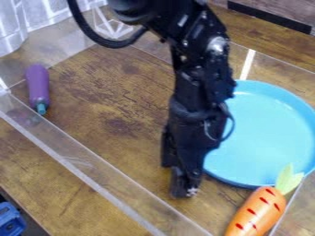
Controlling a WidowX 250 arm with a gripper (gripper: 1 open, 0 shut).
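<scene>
My black gripper [185, 171] hangs low at the middle of the camera view, its tips down near the wooden floor beside the left edge of a blue plate [274, 124]. Whether its fingers are open or shut is hidden by its dark housing. An orange toy carrot [256, 210] with a pale green top lies at the lower right, below the plate. A purple toy [37, 85] with a teal tip lies at the far left.
A clear low wall [92, 175] runs diagonally along the lower left, with a blue object [7, 219] outside it. The wooden surface [105, 101] between the purple toy and my gripper is bare.
</scene>
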